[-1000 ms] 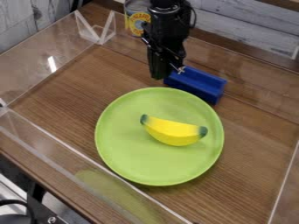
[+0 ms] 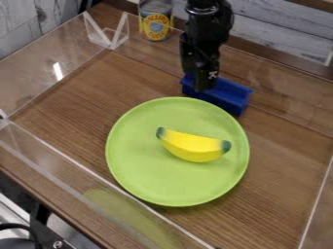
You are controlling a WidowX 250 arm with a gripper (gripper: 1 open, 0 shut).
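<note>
My black gripper (image 2: 202,70) hangs from the top of the camera view over the left end of a blue block (image 2: 224,97) on the wooden table, its fingers open. Whether it touches the block is hard to tell. A green plate (image 2: 150,180) fills the lower middle with a yellow toy banana (image 2: 196,144) lying on it.
A can with a yellow label (image 2: 156,24) stands at the back left, near a white object at the top edge. Clear plastic walls edge the table at left and back. Bare wood shows left and right of the plate.
The gripper has moved right, from left of the blue block to over its left end. The block, plate and banana look unmoved.
</note>
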